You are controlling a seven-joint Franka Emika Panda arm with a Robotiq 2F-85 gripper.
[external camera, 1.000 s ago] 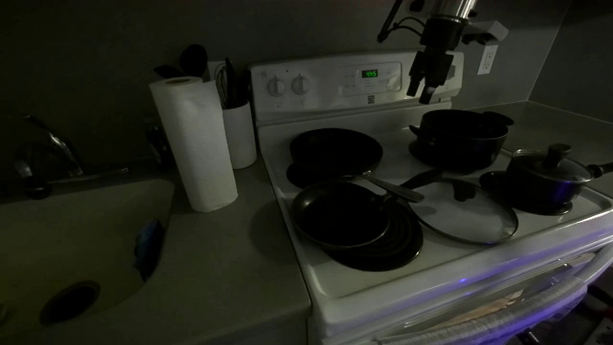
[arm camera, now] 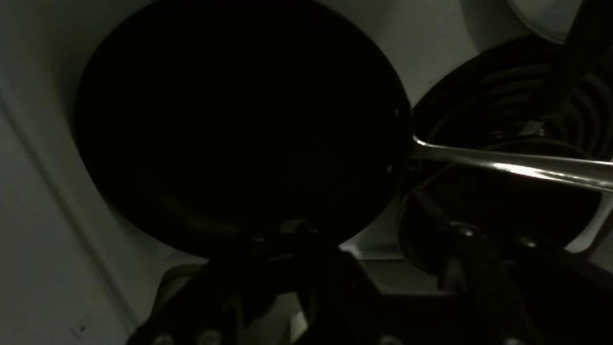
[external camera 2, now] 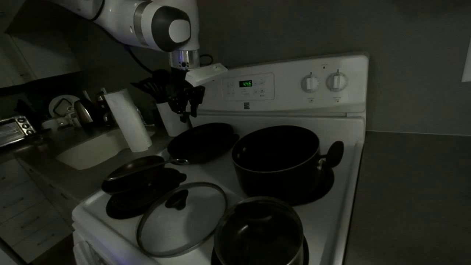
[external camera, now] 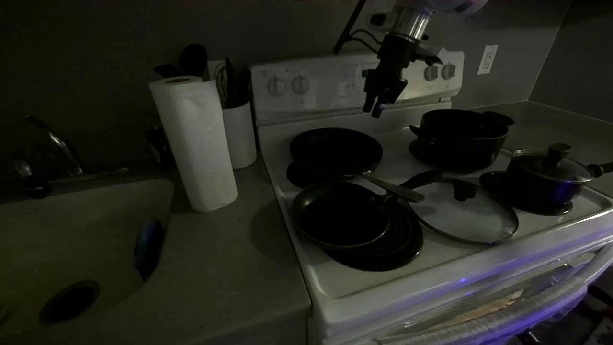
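Observation:
My gripper point(external camera: 373, 108) hangs in the air near the stove's back panel, above and right of the rear dark frying pan point(external camera: 336, 148). A small gap shows between its fingertips, so it stands partly open, with nothing seen between them. In exterior view 2 the gripper point(external camera 2: 188, 115) appears over that pan's far side. Looking down, the wrist view has the wide black pan point(arm camera: 247, 115) below, its metal handle point(arm camera: 511, 164) running right. The fingers are dark and blurred there. A second frying pan point(external camera: 340, 213) sits in front, tilted on the front-left burner.
On the stove are a large black pot point(external camera: 462, 141), a lidded saucepan point(external camera: 549, 179) and a loose glass lid point(external camera: 468, 213). Left of it stand a paper towel roll point(external camera: 198, 146) and a utensil crock point(external camera: 239, 135). The sink point(external camera: 115, 212) lies farther left.
My gripper has moved left and slightly lower, from near the large pot toward the rear pan. It now covers the stove's clock in exterior view 1. The pans, pot and lid have not moved.

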